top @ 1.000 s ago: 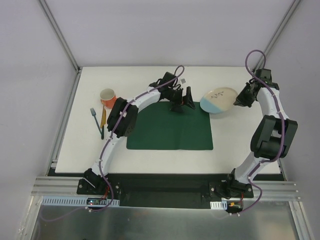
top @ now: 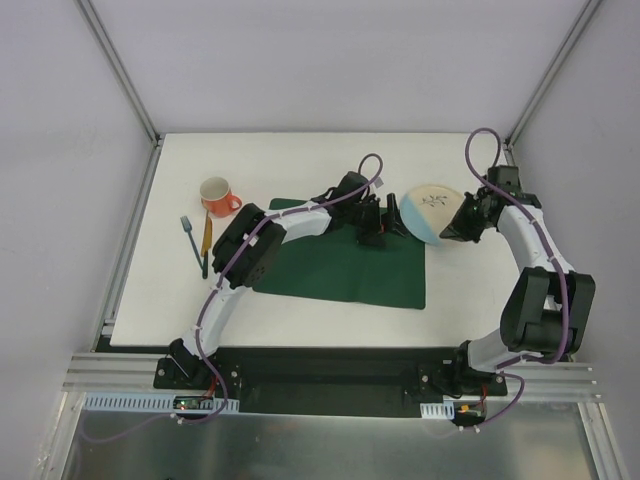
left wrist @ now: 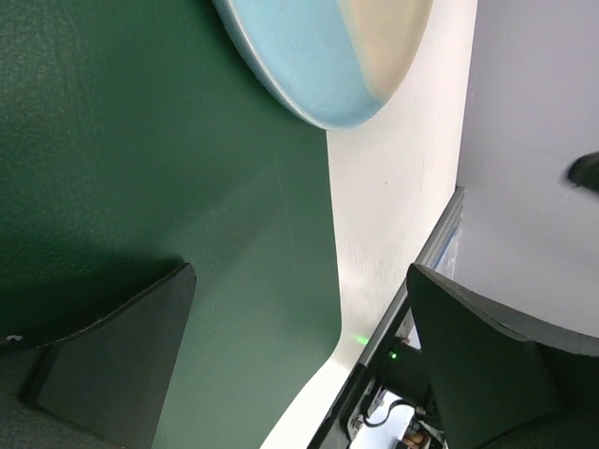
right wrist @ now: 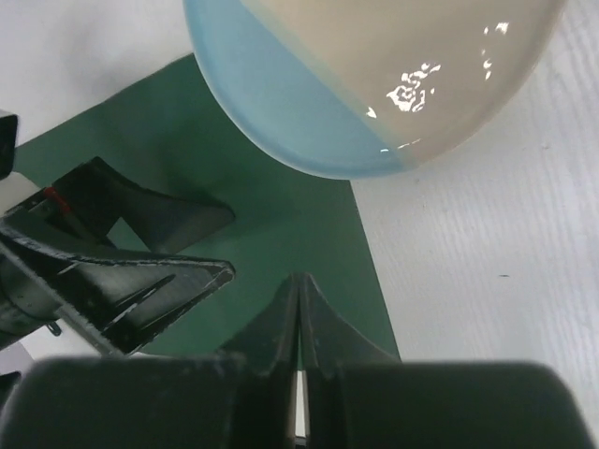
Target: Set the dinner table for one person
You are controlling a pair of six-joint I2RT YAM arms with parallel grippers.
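Note:
The round blue and cream plate (top: 432, 208) lies at the right of the table, its blue left part overlapping the right edge of the green placemat (top: 340, 275). My left gripper (top: 397, 218) stands open at the plate's left side; in the left wrist view its fingers are wide apart, with only placemat and table behind the gap and the plate (left wrist: 314, 65) beyond. Over the plate's right part hangs my right gripper (top: 452, 233). In the right wrist view its fingertips meet with nothing between them, and the plate (right wrist: 374, 103) is ahead of them.
On the left of the table stands an orange mug (top: 222, 203), with a blue fork (top: 190, 240) and a brown-handled knife (top: 207, 238) below. My left arm crosses the placemat. The table's front right is clear.
My right gripper came left and down over the plate. The left gripper has shifted toward the table's front and slightly right. The plate now sits slightly nearer the table's front than about a second ago.

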